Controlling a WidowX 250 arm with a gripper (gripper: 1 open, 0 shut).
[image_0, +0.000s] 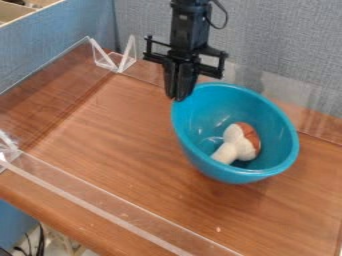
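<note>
My black gripper hangs from the top centre, shut, with its tips at the upper left rim of a blue bowl. Whether they touch the rim is hard to tell. The bowl holds a pale, mushroom-like object with a red-brown part, lying on its side.
The wooden table is clear to the left and in front. A clear strip runs along the near edge. Padded grey-blue walls bound the back and left, with white plastic pieces at the back left corner.
</note>
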